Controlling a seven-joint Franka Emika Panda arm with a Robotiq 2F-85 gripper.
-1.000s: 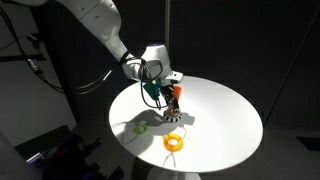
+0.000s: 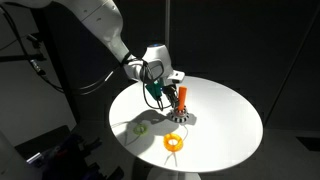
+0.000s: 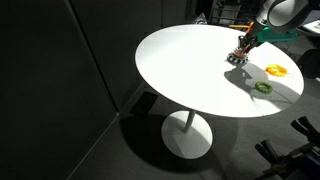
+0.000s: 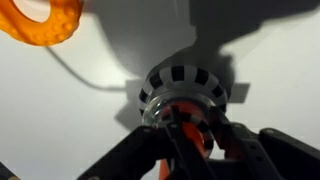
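Note:
A round base with a black-and-white checkered rim sits on the white table. An orange upright piece shows just above it. My gripper is directly over the base in the wrist view. Between and below its dark fingers is red-orange material, but the shadow hides whether they touch it. In the first exterior view, the gripper's dark parts sit close beside the orange piece. The second exterior view shows the base near the table's far right, under the arm.
An orange ring and a smaller green ring lie flat on the white table, nearer the front of the first exterior view. The table's right side is bare there. A cable hangs beside the arm.
In the first exterior view, the orange piece and the checkered base have shifted slightly to the right, and the orange piece shows more fully. The rings have not moved.

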